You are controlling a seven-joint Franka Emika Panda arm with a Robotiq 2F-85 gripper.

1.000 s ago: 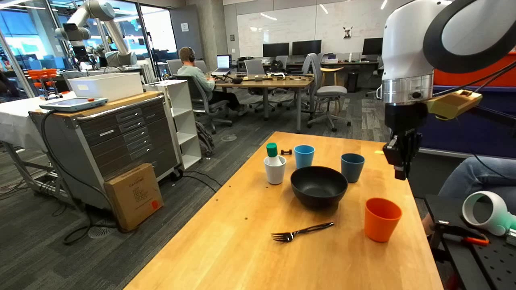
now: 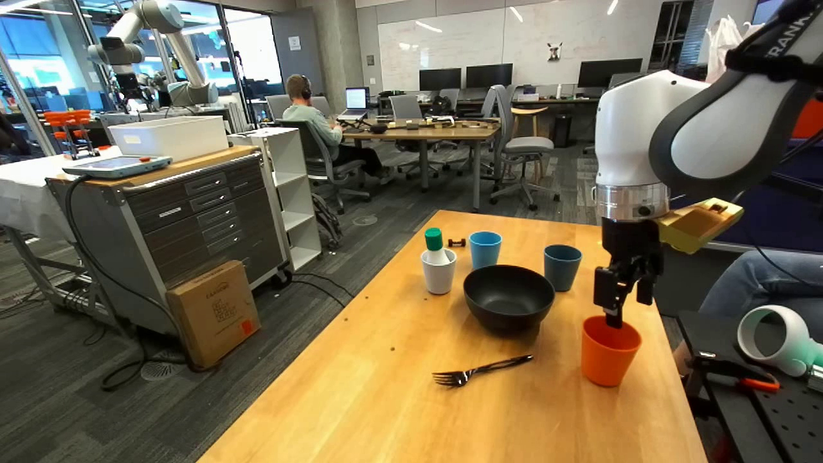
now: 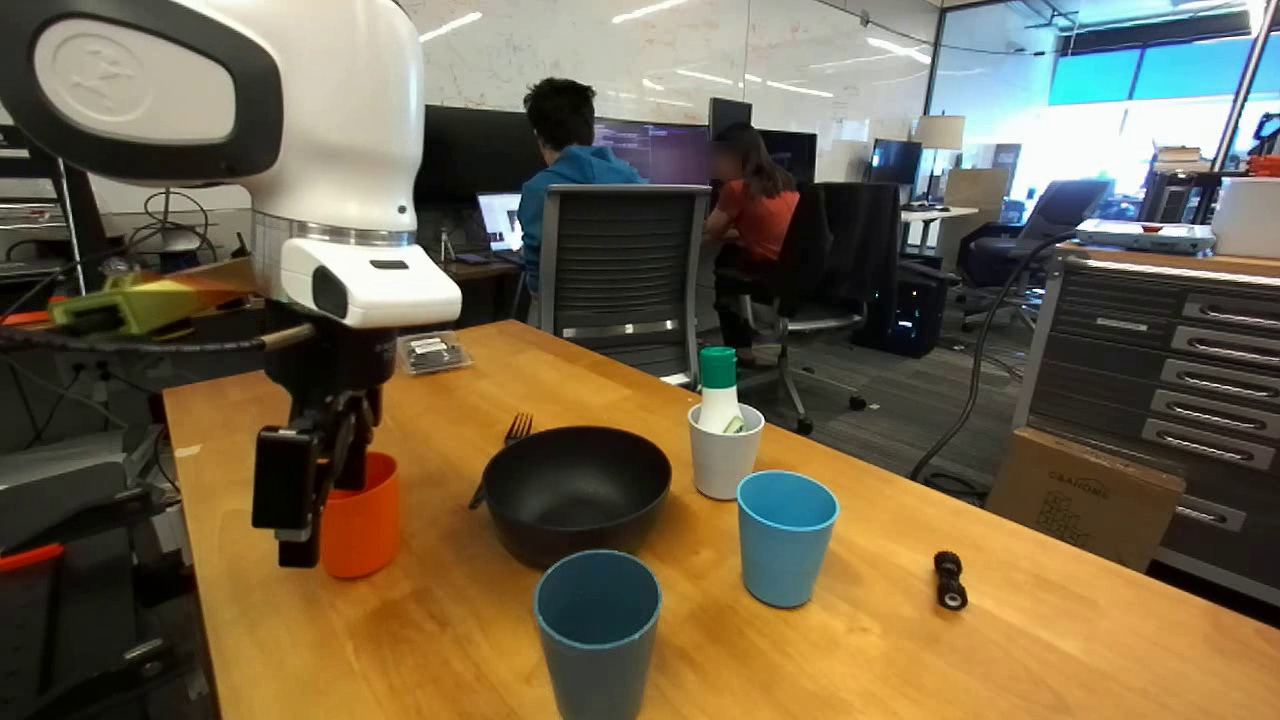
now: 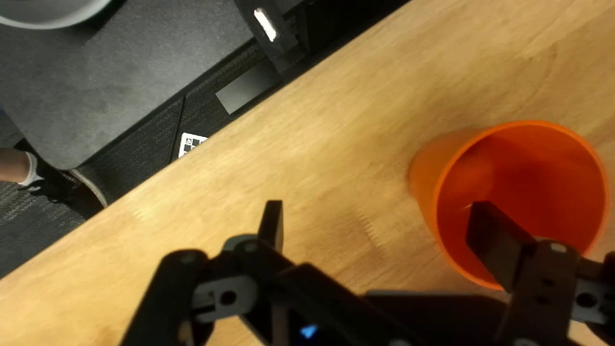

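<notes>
An orange cup point(image 2: 609, 355) stands upright near the table's right edge in the first exterior view. My gripper point(image 2: 629, 307) points down at it with its fingers open. In the wrist view the cup point(image 4: 429, 179) shows its mouth, and one black finger point(image 4: 496, 242) overlaps the opening; the other finger point(image 4: 272, 228) is outside, above bare wood. The near wall of the cup lies between the fingers, with wide gaps. The second exterior view shows the gripper point(image 3: 321, 514) partly covering the cup point(image 3: 363, 528). Whether a finger touches the cup I cannot tell.
A black bowl point(image 2: 509, 297) and a black fork point(image 2: 482, 370) lie left of the cup. Behind stand a dark blue cup point(image 2: 562, 267), a light blue cup point(image 2: 485, 248) and a white cup point(image 2: 438, 273) holding a green-capped bottle point(image 2: 434, 240). The table's front is clear.
My gripper has come down and forward, from above the table's right edge behind the orange cup to the cup's mouth. The cup and the other tableware have not moved.
</notes>
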